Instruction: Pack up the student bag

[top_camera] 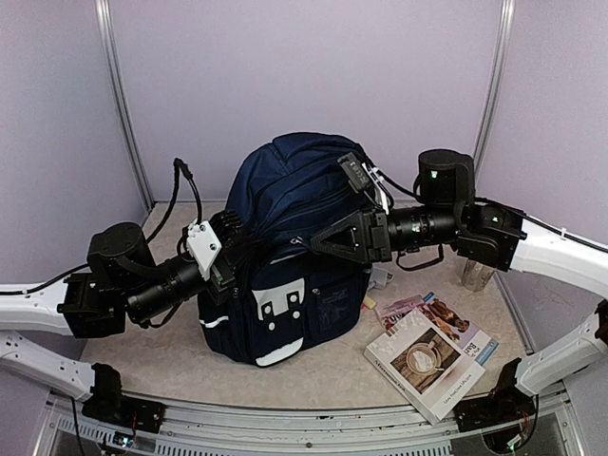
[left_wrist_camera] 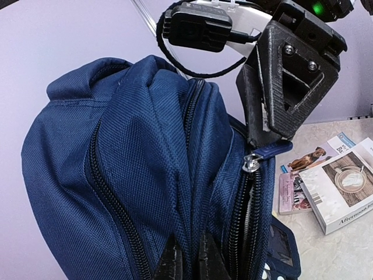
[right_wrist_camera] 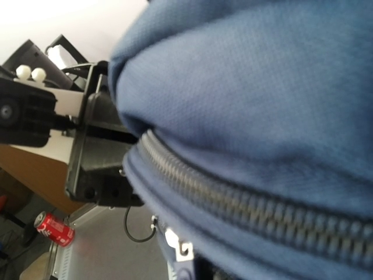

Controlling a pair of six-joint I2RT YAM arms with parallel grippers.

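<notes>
The navy backpack [top_camera: 328, 275] stands upright mid-table, its front facing the table's near edge. My left gripper is shut on a fold of its blue fabric. At the bag's right side, my right gripper [top_camera: 313, 243] has its tips close to the blue zipper pull [left_wrist_camera: 273, 150]; whether they pinch it cannot be made out. Below the pull, the zipper [left_wrist_camera: 238, 216] gapes slightly along the side. In the right wrist view, fabric and zipper teeth [right_wrist_camera: 250, 210] fill most of the picture, and the metal pull [right_wrist_camera: 184, 249] shows at the bottom; that gripper's fingertips are hidden.
A white book with a coffee cup cover [top_camera: 425, 363] lies at the front right, overlapping other booklets [top_camera: 446, 318]. A clear cup [top_camera: 477, 275] stands behind them, partly hidden by the right arm. The front left table is clear.
</notes>
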